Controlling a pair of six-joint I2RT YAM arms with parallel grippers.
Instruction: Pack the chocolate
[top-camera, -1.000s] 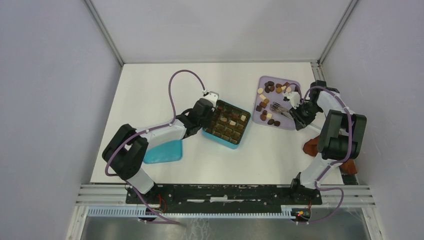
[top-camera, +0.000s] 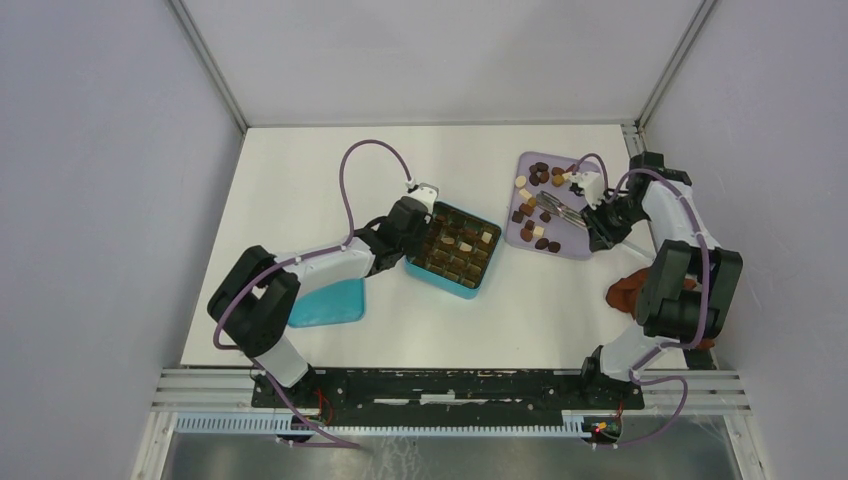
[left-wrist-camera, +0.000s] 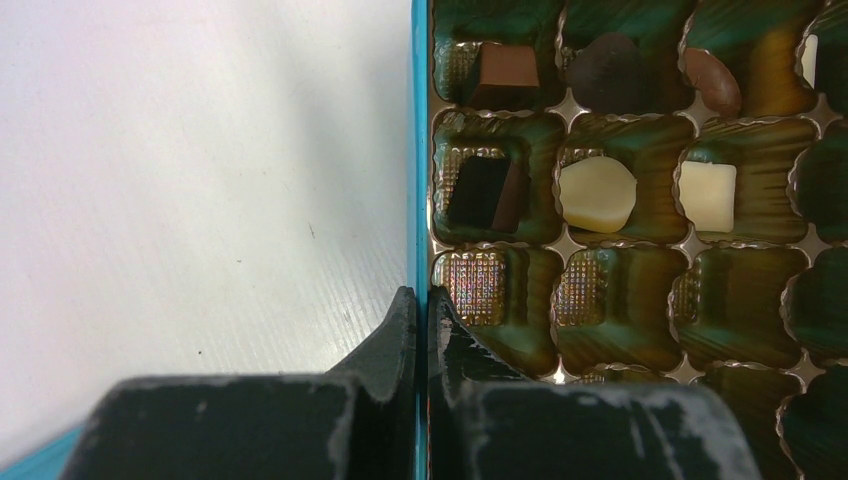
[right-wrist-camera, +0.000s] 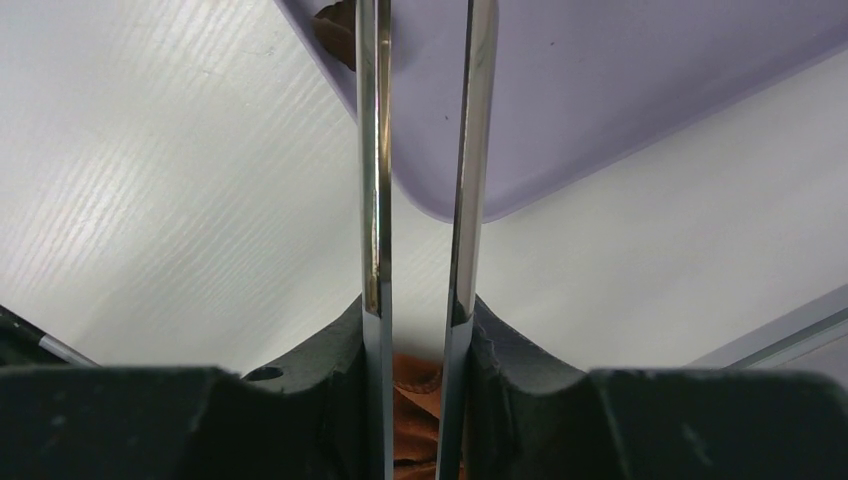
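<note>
The blue chocolate box (top-camera: 470, 290) stands mid-table with a gold tray of cells inside. Its upper rows hold several chocolates, among them a pale round one (left-wrist-camera: 598, 195) and a white square one (left-wrist-camera: 707, 196); the nearer cells that show look empty. My left gripper is shut on the box's left wall. Metal tongs (right-wrist-camera: 375, 180) run between the fingers of my right gripper, their two arms apart. The tongs reach over the purple tray (top-camera: 575, 245), where loose chocolates lie. Their tips are out of the right wrist view, so whether they hold a chocolate cannot be told.
A blue lid (top-camera: 330, 305) lies on the table beneath the left arm. Brown cloth (top-camera: 625, 293) is bunched at the right edge, beside the right arm. White table is bare in front of the box and between box and tray.
The right arm has shifted a little to the right and back, and the tongs now lie slightly farther back over the purple tray. The left gripper and box look unmoved.
</note>
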